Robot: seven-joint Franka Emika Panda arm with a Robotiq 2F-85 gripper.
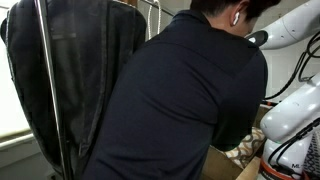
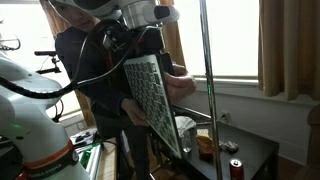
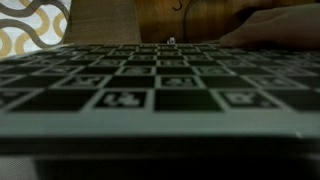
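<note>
A flat board with a black-and-white marker checkerboard (image 3: 165, 75) spreads across the wrist view, seen at a very low angle close to the camera. In exterior view 2 the same board (image 2: 150, 95) stands steeply tilted just below the gripper (image 2: 150, 42) at the arm's end. A person's hand (image 2: 180, 84) is at the board's edge there, and fingers of a hand (image 3: 278, 27) rest on its far right in the wrist view. Whether the fingers touch or grip the board is hidden, and their opening does not show.
A person in dark clothes (image 1: 175, 95) leans close to the white arm (image 1: 290, 115), blocking most of exterior view 1. A metal pole (image 2: 211, 90) stands in front of a dark table (image 2: 240, 142) bearing a can (image 2: 236, 169) and a clear container (image 2: 204, 140).
</note>
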